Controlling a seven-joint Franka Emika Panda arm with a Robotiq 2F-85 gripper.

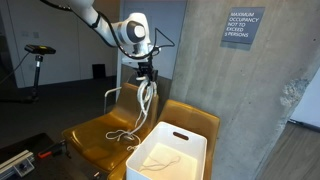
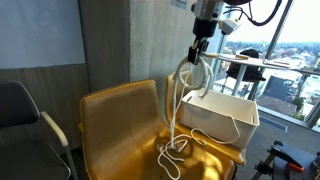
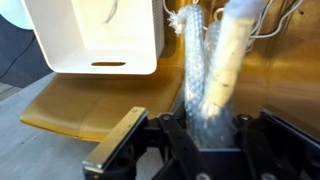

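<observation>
A white rope [image 1: 148, 96] hangs in loops from my gripper [image 1: 146, 76], which is shut on it above the tan chair seat. In exterior view 2 the rope [image 2: 176, 100] dangles below the gripper [image 2: 198, 54], and a separate white cord lies coiled on the seat. Close up in the wrist view, blurred rope [image 3: 208, 85] runs between the fingers of my gripper. A white open bin [image 1: 166, 158] stands on a chair to the right, with a thin piece of cord [image 1: 160, 166] on its floor. The gripper is beside the bin, not over it.
Tan chairs [image 2: 122, 115] stand side by side, their backrests rising behind the seat and the bin. A dark chair [image 2: 25, 125] is at the left in exterior view 2. A concrete wall [image 1: 240, 90] stands behind.
</observation>
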